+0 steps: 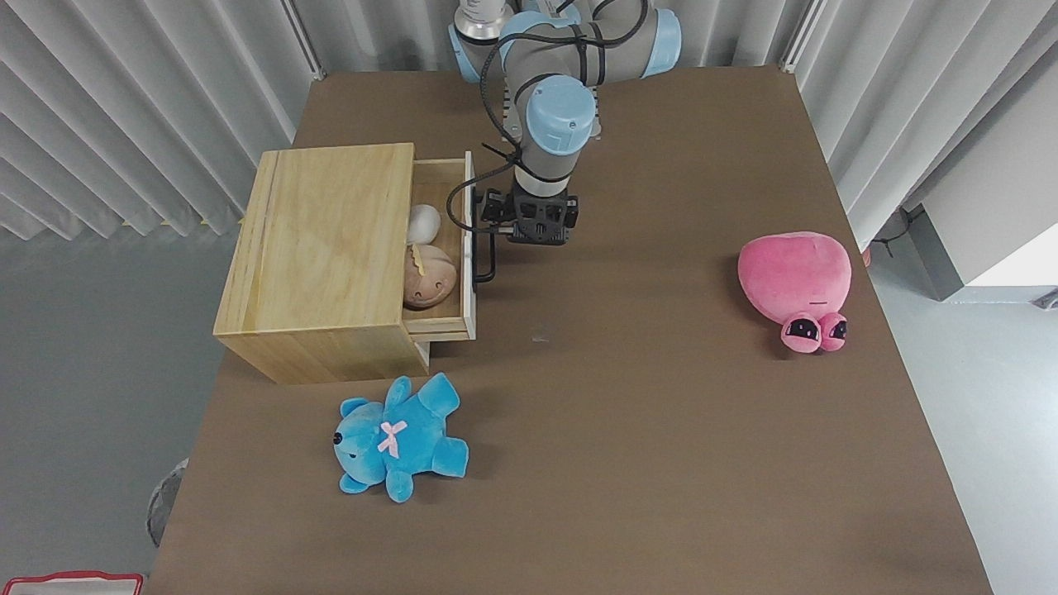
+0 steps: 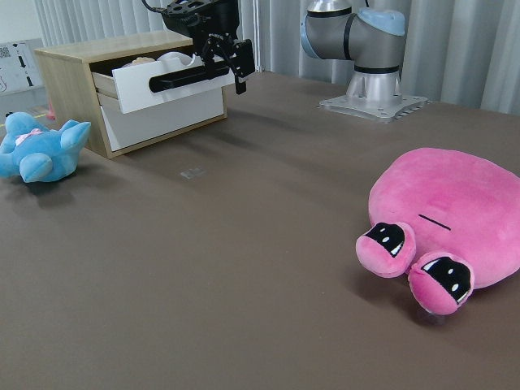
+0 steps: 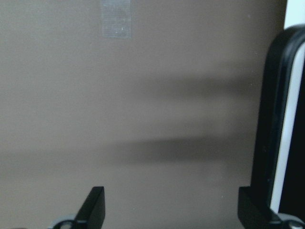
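Observation:
A wooden cabinet [image 1: 312, 248] has its upper drawer [image 1: 441, 321] partly open, holding a white plush toy [image 1: 423, 224] and a peach plush toy [image 1: 428, 276]. My gripper [image 2: 203, 65] is at the drawer's front, around or against its long black handle [image 2: 183, 80]. In the wrist view the handle [image 3: 271, 119] runs along the right edge, by the right fingertip; the two fingers stand apart, with bare table seen between them.
A blue teddy bear [image 1: 407, 436] lies in front of the cabinet. A pink plush [image 1: 793, 278] sits at the table's right. The middle of the table [image 1: 645, 446] is clear.

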